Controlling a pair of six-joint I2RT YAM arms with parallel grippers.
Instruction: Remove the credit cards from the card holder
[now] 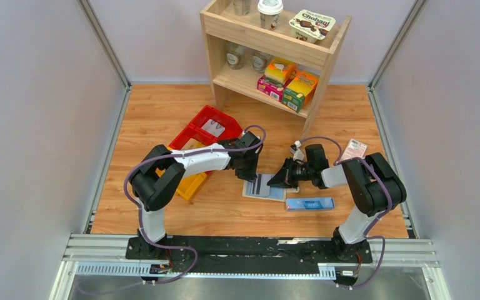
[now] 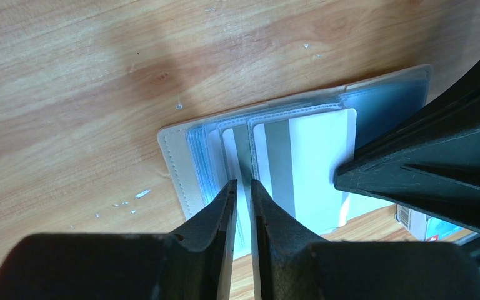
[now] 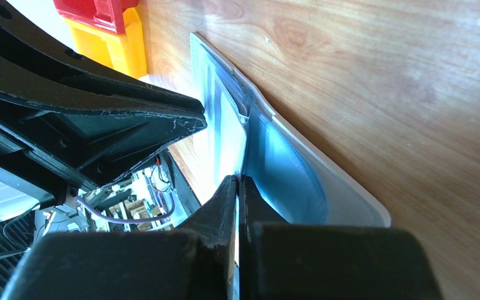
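Note:
The clear blue card holder lies open on the table, its layered sleeves facing up. A white card with a grey stripe sits in the top sleeve, one edge extending past the sleeve's open side. My left gripper is closed down on the sleeves, with a narrow strip of the holder between its fingertips. My right gripper is shut on the card's free edge, which runs up to its fingertips in the right wrist view. From above, the left gripper and right gripper are close together over the holder.
A blue box lies just in front of the holder. Red and yellow bins stand by the left arm. A wooden shelf rises behind, and a pale pink card lies at right.

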